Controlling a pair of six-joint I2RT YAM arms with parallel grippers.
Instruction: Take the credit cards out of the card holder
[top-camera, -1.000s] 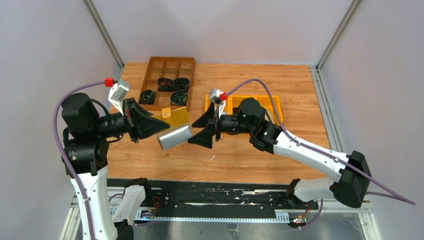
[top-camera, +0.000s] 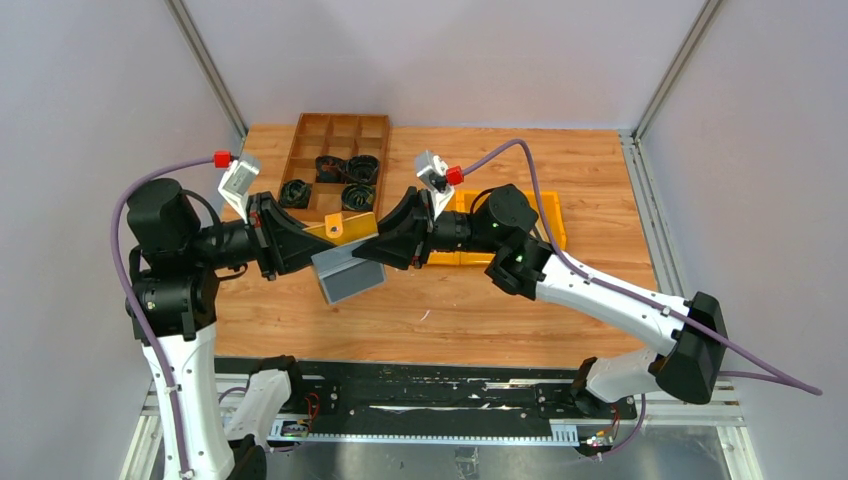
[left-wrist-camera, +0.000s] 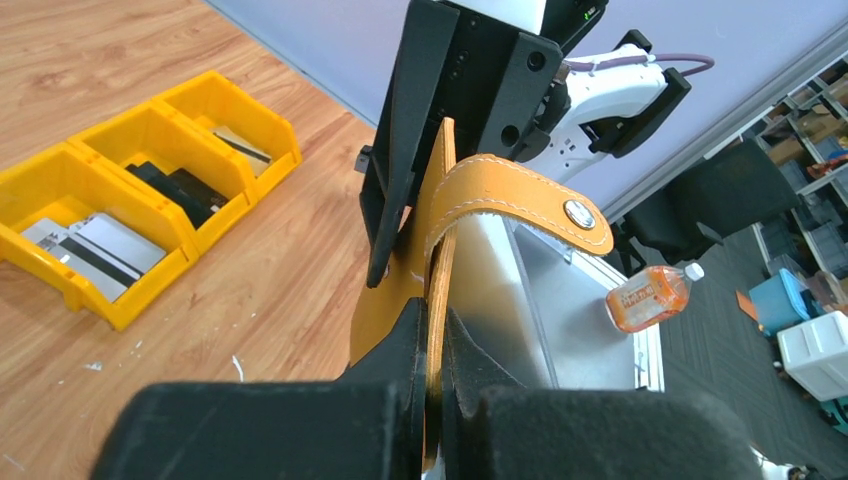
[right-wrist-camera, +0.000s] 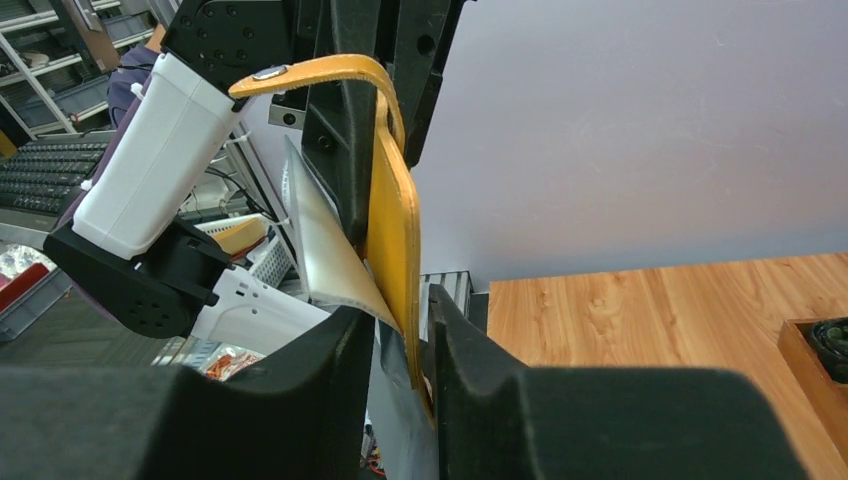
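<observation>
The tan leather card holder (top-camera: 358, 226) hangs above the table, its snap strap (left-wrist-camera: 520, 198) standing out to one side. My left gripper (top-camera: 333, 246) is shut on its edge; the leather runs between both fingers in the left wrist view. Silvery, partly see-through card sleeves (top-camera: 352, 276) spread from the holder toward the table's front. My right gripper is part open at the opposite edge. In the right wrist view, the leather cover and a sleeve (right-wrist-camera: 330, 250) lie between its fingers. Whether cards sit inside the sleeves cannot be made out.
A yellow bin (left-wrist-camera: 120, 318) stands on the table, partly under my right arm. White and grey cards (left-wrist-camera: 100, 250) lie in one compartment, black items (left-wrist-camera: 178, 190) in another. Behind the holder is a wooden divided tray (top-camera: 330, 128) with coiled black cables. The front of the table is mostly clear.
My right gripper has moved left from beside the holder to its edge, its fingers now around it. The rolled silvery sleeves now hang in a folded grey shape. My left gripper has hardly moved.
</observation>
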